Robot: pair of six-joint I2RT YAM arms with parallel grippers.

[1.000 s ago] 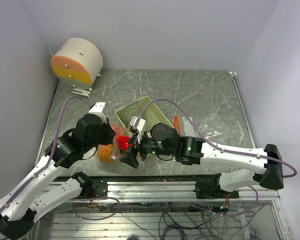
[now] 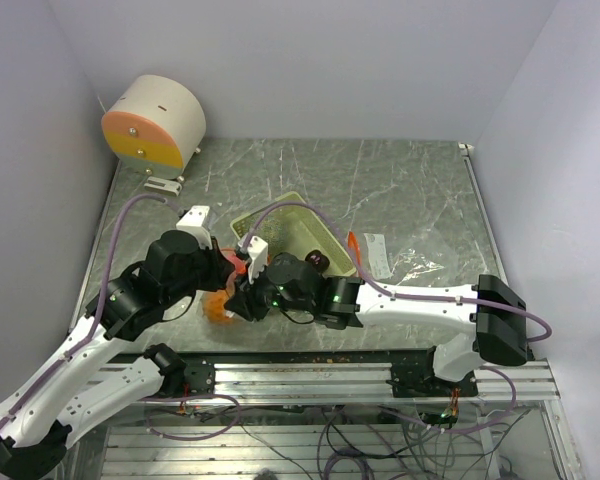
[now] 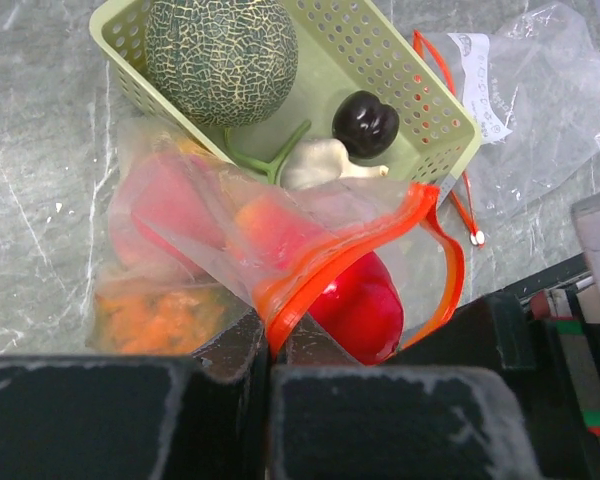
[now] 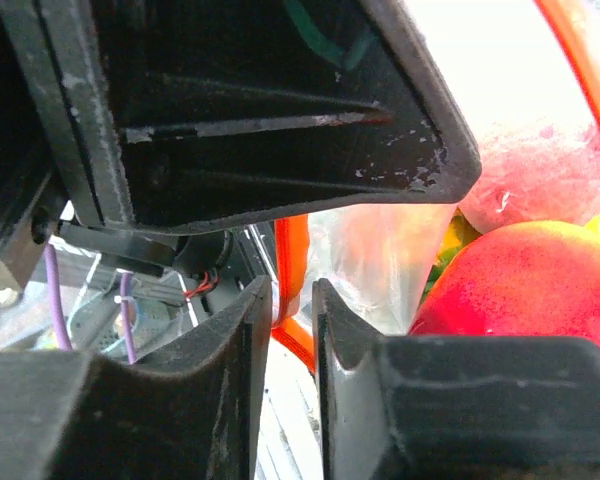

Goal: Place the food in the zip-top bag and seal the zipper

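A clear zip bag (image 3: 205,195) with an orange zipper edge (image 3: 340,255) lies in the left wrist view, its mouth gaping. Shiny red food (image 3: 365,315) shows within the mouth, and a pinkish round piece (image 3: 170,205) sits deeper inside. My left gripper is shut on the near part of the orange edge. In the right wrist view, my right gripper stands partly open, a narrow gap between its fingers, with the orange zipper strip (image 4: 291,250) in line with that gap. Whether it touches the strip is unclear. Red-yellow fruit (image 4: 530,285) shows beside it.
Beyond the bag, a green basket (image 3: 420,150) holds a netted melon (image 3: 220,60), a dark pepper (image 3: 365,125) and garlic (image 3: 325,163). Another clear bag (image 3: 550,90) lies flat to its right. Orange food (image 3: 160,318) is at the left, inside the orange-edged bag.
The right arm has moved left, bringing its gripper close to the left one and covering the red food in the top view. Its fingers look closer together. My left arm has barely moved.
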